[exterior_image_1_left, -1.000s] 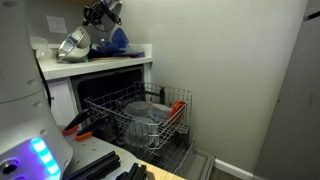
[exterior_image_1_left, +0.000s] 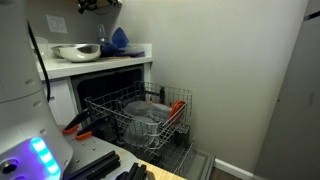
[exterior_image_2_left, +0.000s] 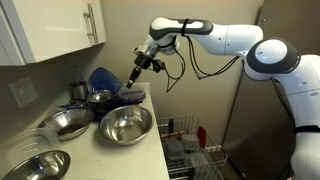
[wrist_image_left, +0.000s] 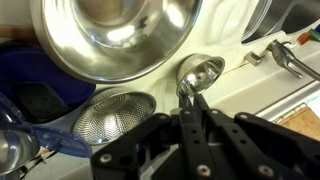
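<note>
My gripper (exterior_image_2_left: 133, 78) hangs above the back of the counter, its black fingertips close together. In the wrist view a small steel cup (wrist_image_left: 202, 70) shows right at the ends of the fingers; whether they grip it or it lies beyond them I cannot tell. The large steel bowl (exterior_image_2_left: 127, 126) rests level on the counter, below my gripper and apart from it. A mesh strainer (wrist_image_left: 115, 116) and a dark blue bowl (wrist_image_left: 32, 98) show in the wrist view.
More steel bowls (exterior_image_2_left: 68, 122) and a clear container (exterior_image_2_left: 30, 147) line the left of the counter (exterior_image_2_left: 112, 160). Below it the dishwasher rack (exterior_image_1_left: 150, 120) is pulled out, holding dishes and an orange-red item (exterior_image_1_left: 177, 109). A wall cabinet (exterior_image_2_left: 62, 25) hangs at the left.
A second ago the large bowl was tilted up beneath my gripper; now it is level on the counter. My gripper has risen and shifted left in the exterior view.
</note>
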